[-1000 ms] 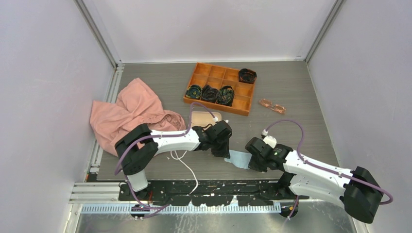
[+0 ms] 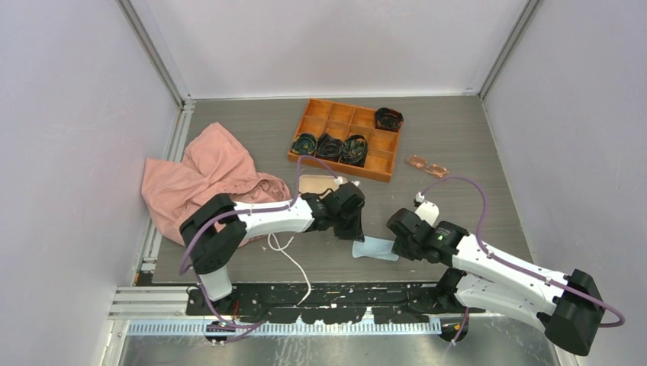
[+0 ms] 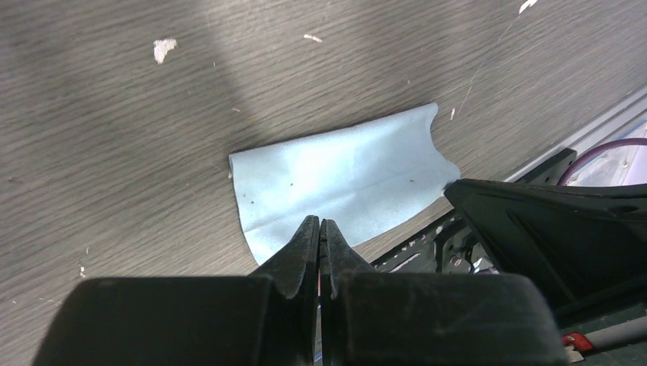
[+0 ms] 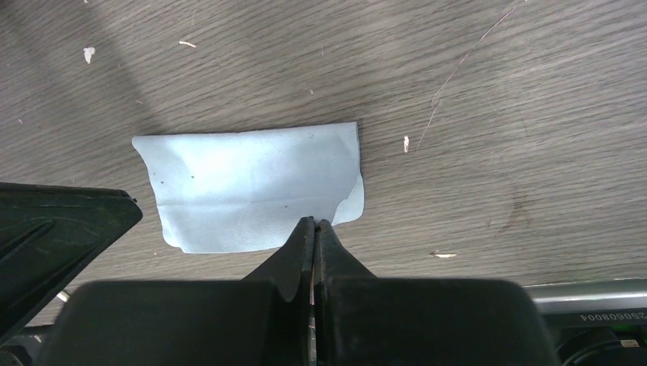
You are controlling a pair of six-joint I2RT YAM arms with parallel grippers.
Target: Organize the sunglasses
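A light-blue cloth (image 2: 374,248) lies flat on the table between both grippers. My left gripper is shut over its near edge, with nothing showing between the fingers; the right wrist view has that gripper's tip (image 4: 137,213) apart from the cloth. At the opposite end, my right gripper is shut at the cloth's near right corner (image 4: 349,204), whose edge runs folded into the fingertips. Brown-pink sunglasses (image 2: 428,166) rest on the table right of an orange compartment box (image 2: 379,164). Several dark rounded bundles sit in the box's compartments.
A pink cloth (image 2: 210,168) is heaped at the left. Behind the left arm lies a beige tray (image 2: 314,184), partly hidden, and a white cable (image 2: 294,263) trails toward the front. Bare table surrounds the sunglasses.
Both grippers have moved slightly toward the back of the table. The right arm also shifted a little rightward. Sunglasses and box have not moved.
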